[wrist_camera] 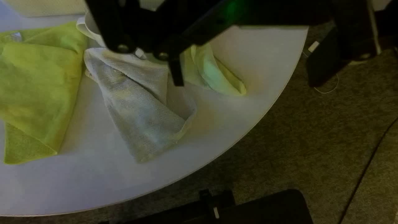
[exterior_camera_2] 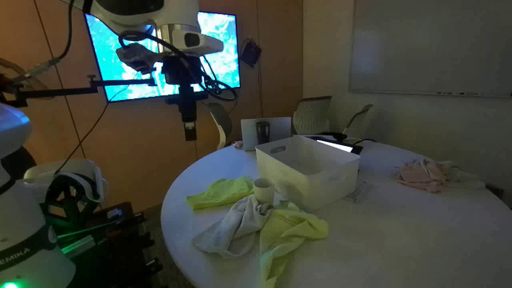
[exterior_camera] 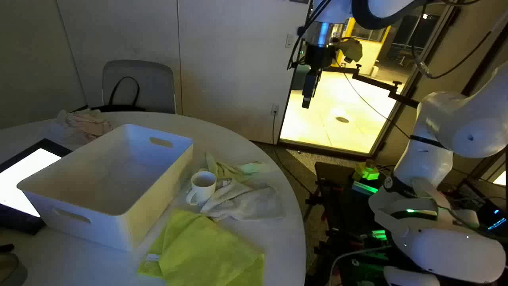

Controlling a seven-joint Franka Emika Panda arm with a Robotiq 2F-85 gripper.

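Observation:
High above the table's edge, my gripper (exterior_camera: 308, 95) hangs open, clear of everything on the tabletop. The wrist view shows its dark fingers (wrist_camera: 319, 63) spread wide with nothing between them. Below and to the side lie a crumpled grey cloth (wrist_camera: 147, 108), a large yellow-green cloth (wrist_camera: 37, 82) and a smaller pale green-yellow cloth (wrist_camera: 220, 74). A white mug (exterior_camera: 202, 187) stands upright among them, beside the large white bin (exterior_camera: 159, 202). No contents show inside the bin. In the wrist view, the gripper partly covers the mug.
A bright-screened device (exterior_camera: 21, 181) lies behind the bin. Pinkish cloths (exterior_camera_2: 422, 175) are heaped farther along the round white table (exterior_camera_2: 384, 240). A black cup (exterior_camera_2: 262, 132) and a grey laptop-like panel (exterior_camera_2: 283, 127) stand beyond the bin. The tabletop's near right area in exterior view 2 is bare.

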